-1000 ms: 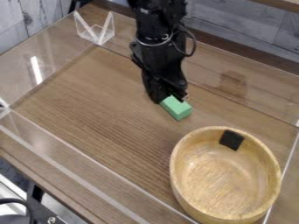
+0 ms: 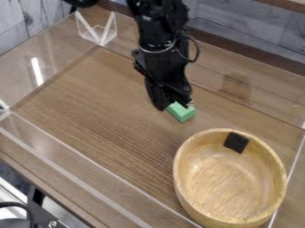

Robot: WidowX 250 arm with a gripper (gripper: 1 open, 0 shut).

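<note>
My black gripper [image 2: 166, 100] reaches down from the top centre to the tabletop, its tip just left of a small green block [image 2: 181, 113] and close to it; whether they touch is unclear. The fingers look close together, shut, with nothing visible between them. A large light-wooden round bowl [image 2: 226, 191] sits at the lower right, with a black rectangle [image 2: 236, 142] on its rim.
The wooden table [image 2: 84, 125] is clear across the left and middle. A clear plastic object [image 2: 98, 27] stands at the back left. A raised wooden ledge runs along the back right. Dark cables lie off the table at the lower left.
The arm has shifted very slightly, and the green block appears to sit a touch differently beside the gripper's tip. The rest looks the same.
</note>
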